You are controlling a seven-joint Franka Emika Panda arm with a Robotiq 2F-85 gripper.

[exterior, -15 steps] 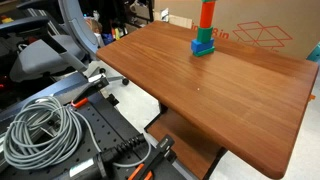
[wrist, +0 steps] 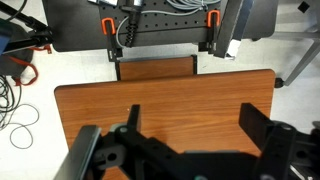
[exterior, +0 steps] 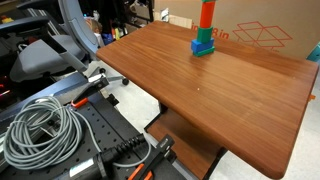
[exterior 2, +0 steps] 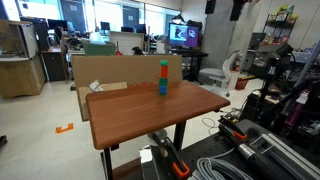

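Note:
A tall stack of coloured blocks [exterior: 203, 46] stands upright on the brown wooden table [exterior: 190, 80]. It has blue and green parts low down and red above, and its top is cut off in exterior view 1. In exterior view 2 the whole stack [exterior 2: 163, 78] shows near the table's far side. My gripper is open, its dark fingers wide apart at the bottom of the wrist view, with only bare tabletop between them. The stack is out of sight in that view, so the gripper is not around it.
Beside the table's near edge runs a black bench [exterior: 110, 130] with a coiled grey cable [exterior: 45, 137] and orange-handled clamps [exterior: 140, 172]. A cardboard panel [exterior 2: 115, 70] stands behind the table. Most of the tabletop is bare.

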